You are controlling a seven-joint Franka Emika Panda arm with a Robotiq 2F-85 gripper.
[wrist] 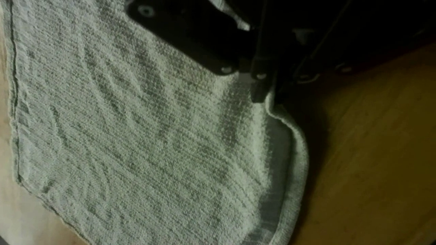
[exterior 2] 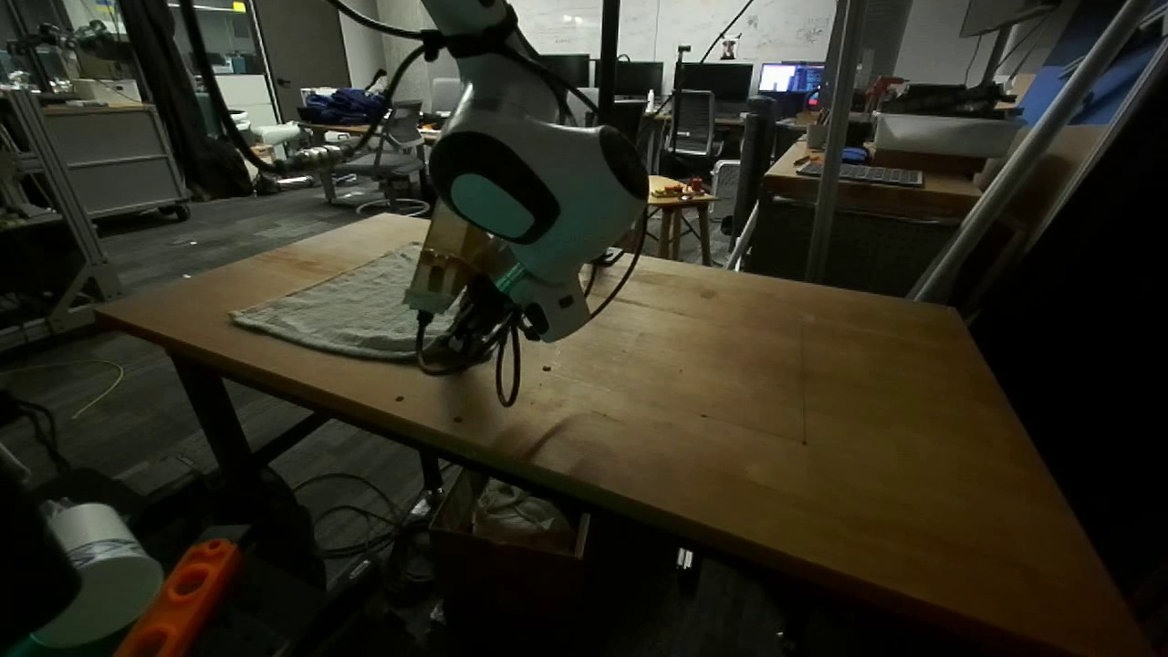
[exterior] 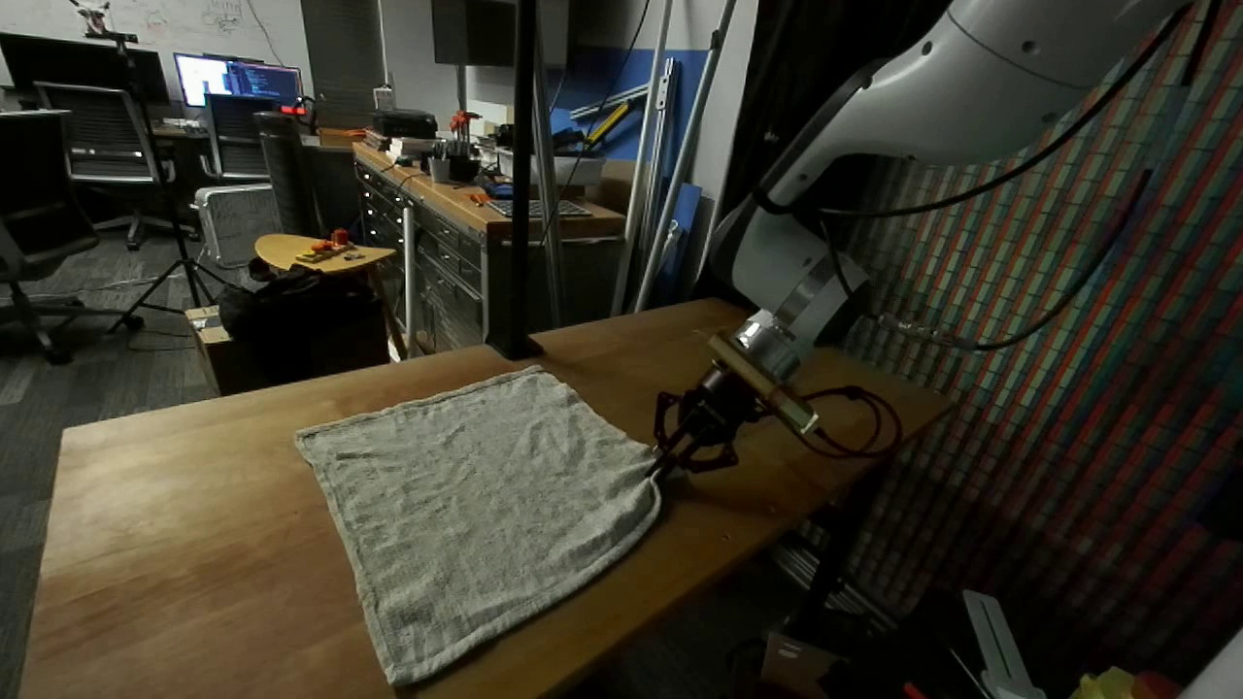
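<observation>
A pale grey cloth [exterior: 484, 501] lies spread out on the wooden table, mostly flat with light wrinkles. At its right corner, my gripper [exterior: 659, 468] is shut on the cloth, tilted down close to the tabletop. From the wrist, the gripper pinches a fold of the cloth [wrist: 155, 134] by its edge, and the hem curls up just below the fingertips. In the second exterior view the arm covers the pinched corner; part of the cloth [exterior 2: 350, 312] shows to the left of it.
The wooden table [exterior 2: 745, 383] is bare beside the cloth. Its near edge runs close past the gripped corner. A black upright post [exterior: 514, 338] stands at the table's far edge, behind the cloth. A cable loop [exterior: 868, 425] hangs beside the wrist.
</observation>
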